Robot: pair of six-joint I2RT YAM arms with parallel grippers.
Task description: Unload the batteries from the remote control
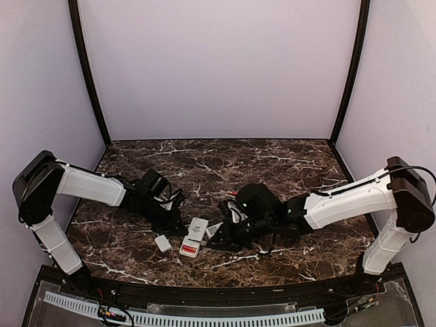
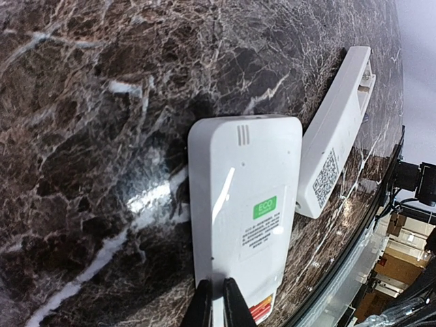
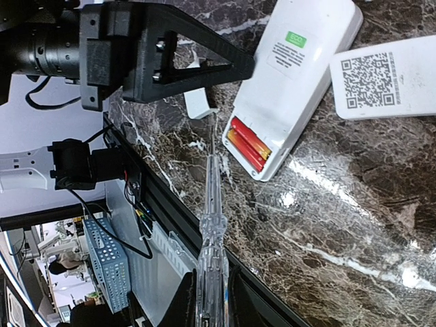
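Observation:
The white remote (image 2: 245, 191) lies back-up on the marble table, its battery bay open with red batteries (image 3: 248, 143) inside. My left gripper is shut at the remote's edge, holding it from the side. My right gripper is shut on a clear, thin screwdriver-like tool (image 3: 212, 245), whose tip is out past the left side of the battery bay. A second white piece with a QR label (image 3: 381, 82) lies beside the remote.
A small white cover (image 1: 163, 243) lies left of the remote. The back of the marble table (image 1: 218, 157) is clear. The table's front edge is close below the work.

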